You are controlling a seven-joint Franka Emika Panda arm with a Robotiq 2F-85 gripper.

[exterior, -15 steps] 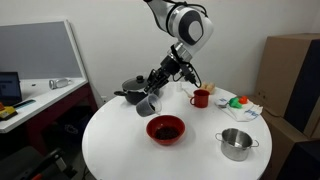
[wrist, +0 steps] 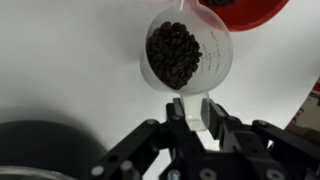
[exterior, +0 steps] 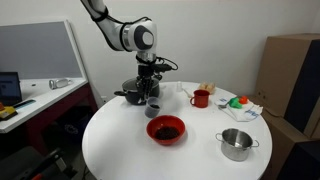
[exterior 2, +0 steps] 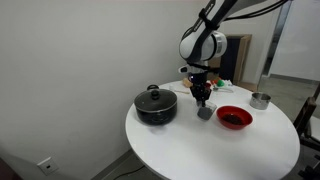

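Observation:
A clear measuring cup (wrist: 215,52) with dark beans (wrist: 173,55) in it is held upright by its handle, my gripper shut on that handle. From outside, the cup (exterior: 153,107) is at or just above the white table, between the black pot and the red bowl; contact with the table is hard to tell. The red bowl (exterior: 151,127) holds more dark beans (exterior 2: 233,118). In exterior view 1 the arm partly hides the black pot (exterior 2: 155,104), which has its lid on.
A steel pot (exterior: 236,145) stands at the right, with a red mug (exterior: 200,99) farther back. Colourful items (exterior: 238,102) lie near the back right edge. The table's front (exterior: 120,150) is bare.
The arm has moved left and lower, away from the red bowl toward the black pot. The cup went from tilted near the bowl to upright, still in my gripper.

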